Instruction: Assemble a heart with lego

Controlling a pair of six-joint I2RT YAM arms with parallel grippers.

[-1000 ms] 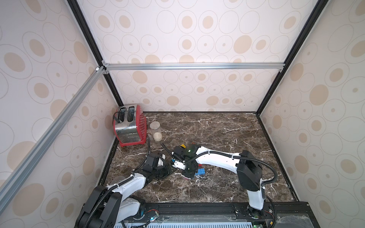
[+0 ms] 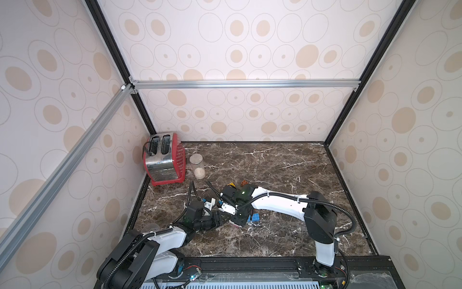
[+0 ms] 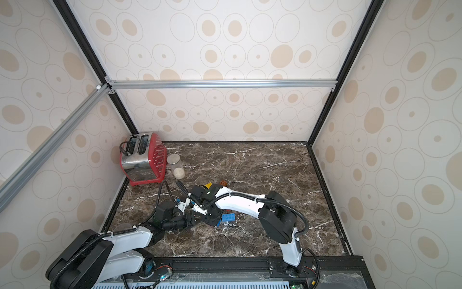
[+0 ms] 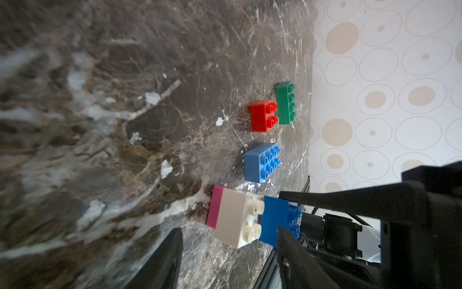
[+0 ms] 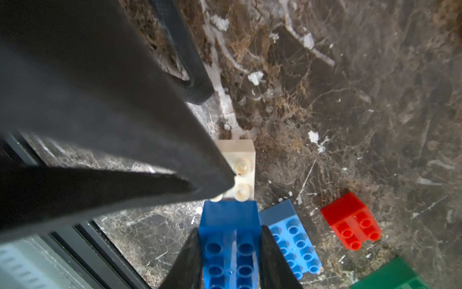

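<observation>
A dark blue brick (image 5: pixel 228 216) is gripped between the fingers of my right gripper. Right beside its end is a white brick (image 4: pixel 235 216) on top of a pink brick (image 4: pixel 215 207); whether blue and white touch, I cannot tell. My left gripper is open, its fingers spread in front of the white-and-pink stack with nothing clasped. From the right wrist, one left finger (image 5: pixel 211 163) covers part of the white brick. Loose on the table are a lighter blue brick (image 4: pixel 259 161), a red brick (image 4: pixel 262 115) and a green brick (image 4: pixel 285 102).
A red-and-silver toaster (image 2: pixel 163 159) stands at the back left, with a jar (image 2: pixel 197 166) beside it. Something yellow (image 3: pixel 208 185) peeks out behind the right arm. The two grippers are very close together. Bare table (image 2: pixel 298 168) spreads across the back right.
My left gripper has moved right, closer to the right gripper. The right arm has shifted slightly to the right.
</observation>
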